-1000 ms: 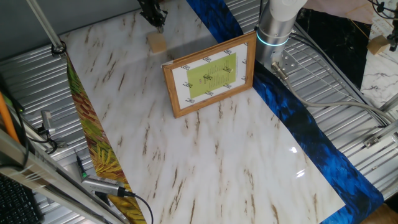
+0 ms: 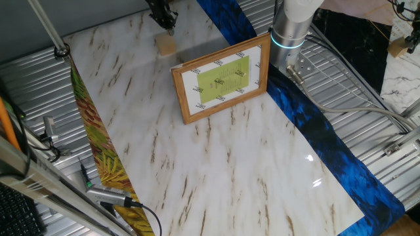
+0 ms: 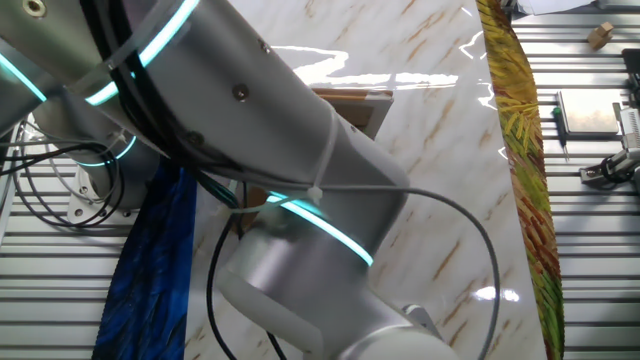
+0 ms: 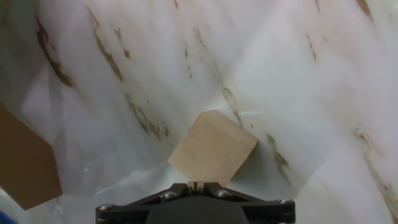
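Observation:
A pale wooden block (image 4: 214, 146) lies on the marble-patterned table, just past my fingertips in the wrist view. My gripper looks shut, its two tips together over the block's near edge, with nothing visible between them. From exterior view 1, the dark gripper (image 2: 170, 31) points down from the top edge, close to the upper side of the same block (image 2: 166, 44). Whether the tips touch it, I cannot tell. The arm hides the gripper and this block in exterior view 2.
A wooden picture frame (image 2: 224, 80) stands upright on the table near the block. A brown object (image 4: 25, 162) fills the wrist view's left edge. The marble surface (image 2: 197, 170) in front of the frame is clear. Patterned cloth strips (image 2: 328, 147) border the table.
My gripper has shifted very slightly at the top of exterior view 1. The block and the picture frame have stayed in place.

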